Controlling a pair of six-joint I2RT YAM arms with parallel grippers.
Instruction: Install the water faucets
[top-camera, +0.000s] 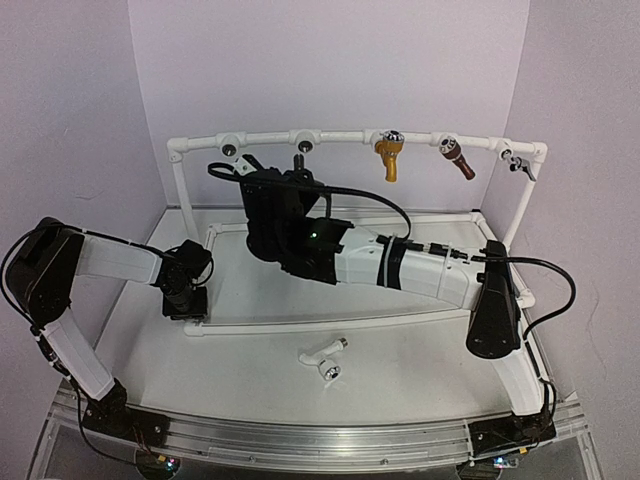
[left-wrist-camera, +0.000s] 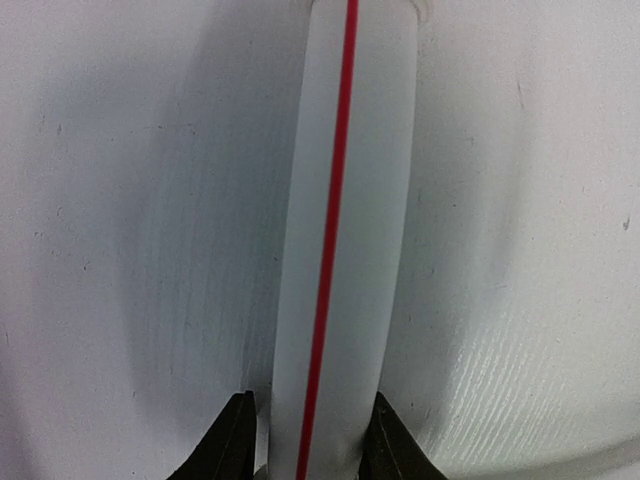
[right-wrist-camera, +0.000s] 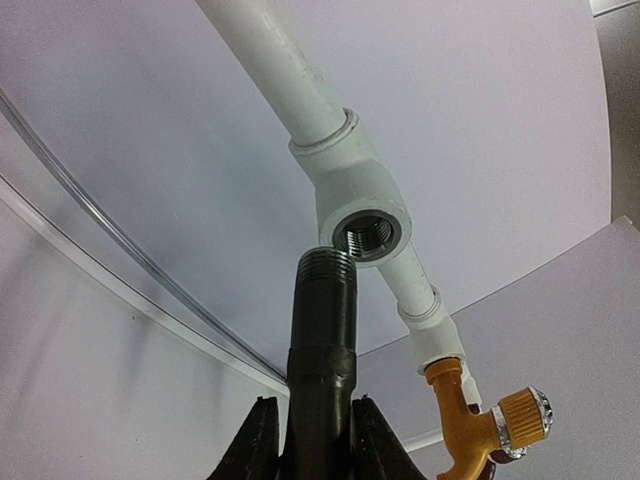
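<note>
A black faucet (right-wrist-camera: 322, 330) is clamped in my right gripper, its threaded end pointing up. That end stands just below and in front of the open threaded socket (right-wrist-camera: 367, 236) of a white tee; whether they touch I cannot tell. From above, the faucet tip (top-camera: 299, 160) shows under the second socket (top-camera: 305, 142) from the left. My left gripper has its fingers on both sides of a white pipe (left-wrist-camera: 345, 200) with a red stripe, the lower left side of the frame. A white faucet (top-camera: 322, 358) lies on the floor in front.
Along the upper pipe (top-camera: 345, 138) hang an orange faucet (top-camera: 389, 158), a brown one (top-camera: 457, 158) and a metal one (top-camera: 517, 163). The leftmost socket (top-camera: 229, 149) is empty. My right arm (top-camera: 410, 267) spans the middle of the frame.
</note>
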